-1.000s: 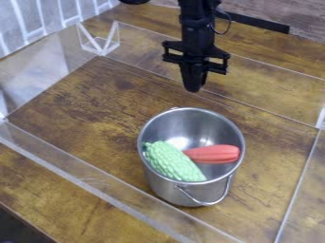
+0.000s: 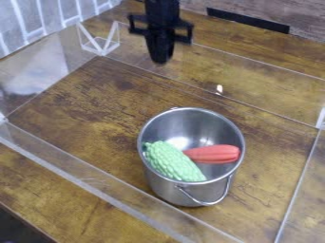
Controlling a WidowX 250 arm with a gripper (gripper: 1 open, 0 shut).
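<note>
My black gripper (image 2: 160, 51) hangs at the top centre of the camera view, shut, with nothing visible between its fingers; it is somewhat blurred. A steel pot (image 2: 162, 187) with a wire handle stands at the lower middle. Inside it lie a green corn cob (image 2: 174, 161) and a red, carrot-like piece (image 2: 215, 153).
The wooden table (image 2: 89, 114) is largely clear. A white wire frame (image 2: 99, 38) stands at the back left, and clear plastic walls edge the work area on the left and right. A small white speck lies right of centre.
My gripper has moved up and to the left, away from the pot. The pot and its contents have not moved.
</note>
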